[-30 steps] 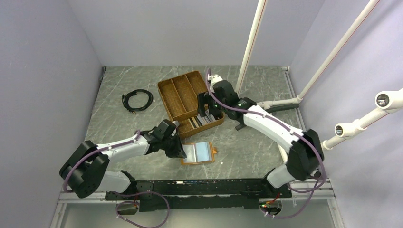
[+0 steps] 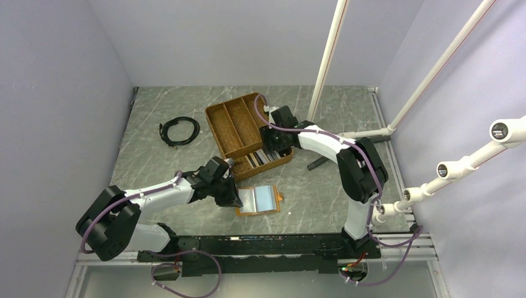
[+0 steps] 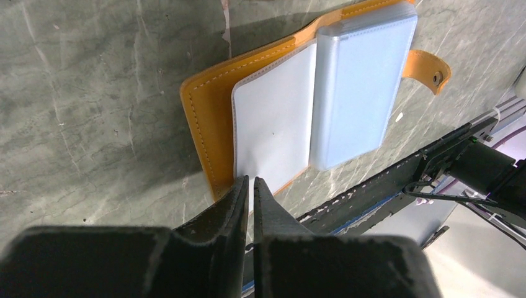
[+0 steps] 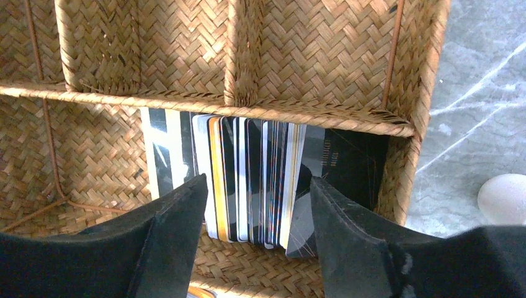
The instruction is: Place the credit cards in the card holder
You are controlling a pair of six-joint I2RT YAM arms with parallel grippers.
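The card holder (image 3: 214, 108) lies spread on the table, an orange-tan cover with a white page (image 3: 273, 118) and a light-blue block of clear sleeves (image 3: 366, 87). At the white page's near edge, my left gripper is barely open; a narrow gap shows between its fingertips, and whether they touch the page cannot be told. The credit cards (image 4: 248, 177) stand in a row, edges up, black, white and orange, in the front compartment of a woven box (image 4: 310, 115). My right gripper is open above that row, with cards showing between its fingers.
The box's other compartments (image 2: 239, 121) look empty where they show. A coiled black cable (image 2: 179, 130) lies to the box's left. White posts and a dark bar (image 2: 317, 162) stand or lie on the right. The table right of the holder is clear.
My right arm has swung inward. The left arm is almost still. Box and holder keep their places.
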